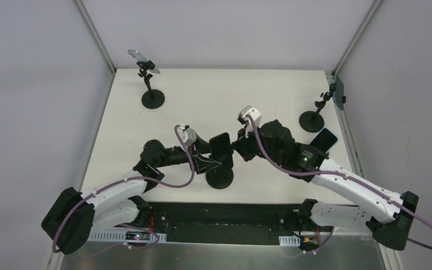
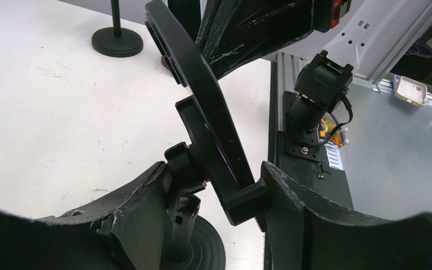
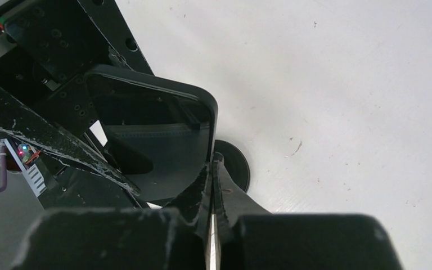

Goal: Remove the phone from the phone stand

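A dark phone (image 1: 220, 144) (image 2: 208, 101) (image 3: 149, 146) sits tilted on the phone stand (image 1: 219, 178) (image 2: 194, 248) in the centre of the table's front half. My left gripper (image 1: 214, 160) is shut on the stand's holder just under the phone, from the left. My right gripper (image 1: 236, 146) is shut with nothing seen between its fingers, its tips at or just beside the phone's edge; whether they touch it I cannot tell.
Other stands with phones stand at the back left (image 1: 152, 99) and right (image 1: 311, 121). A phone (image 1: 325, 139) lies at the table's right side. The back middle of the table is clear.
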